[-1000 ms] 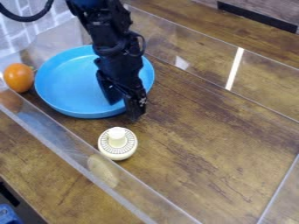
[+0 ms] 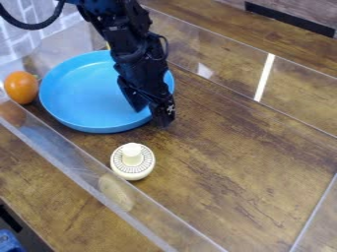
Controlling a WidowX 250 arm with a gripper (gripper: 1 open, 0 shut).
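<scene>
My black gripper (image 2: 148, 108) reaches down from the top over the right part of a blue plastic bowl (image 2: 79, 96), its tips low near the bowl's right rim. The dark fingers blend together; whether anything is between them is hard to see. An orange round object (image 2: 22, 87) sits just left of the bowl. A white round piece with a central knob (image 2: 132, 163) lies on the wooden surface below the bowl.
The wooden table (image 2: 237, 148) is clear across the middle and right. Clear plastic edges run along the lower left and the right side.
The gripper has shifted slightly right and up toward the bowl's right rim. The other objects look unmoved.
</scene>
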